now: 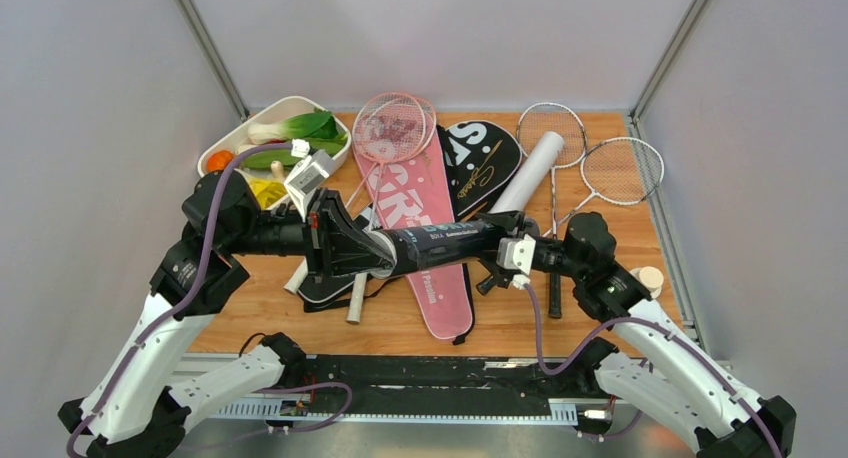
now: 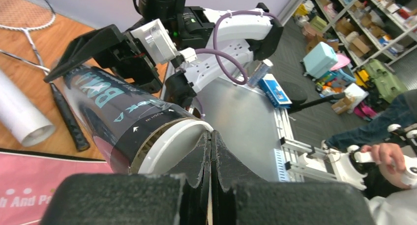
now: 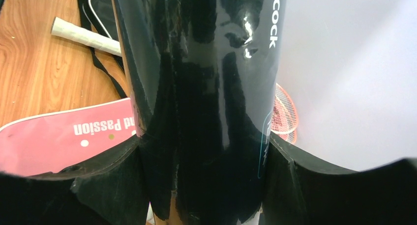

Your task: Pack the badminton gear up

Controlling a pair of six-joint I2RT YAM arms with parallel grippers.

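A black shuttlecock tube (image 1: 440, 245) (image 2: 118, 112) (image 3: 204, 63) hangs level over the pink racket bag (image 1: 440, 308), with my right gripper shut on its body. The tube's left end has a white cap (image 2: 162, 146); the shut fingertips of my left gripper (image 1: 372, 246) meet this cap's rim. A black racket bag (image 1: 478, 163) lies behind. Two pink rackets (image 1: 395, 128) lie on the bags, two white rackets (image 1: 620, 173) at the right, and a white tube (image 1: 530, 168) beside them.
A white basket of vegetables (image 1: 230, 143) stands at the back left. Bare wooden table (image 1: 250, 308) shows at the front left. A light round object (image 1: 648, 280) sits at the right edge.
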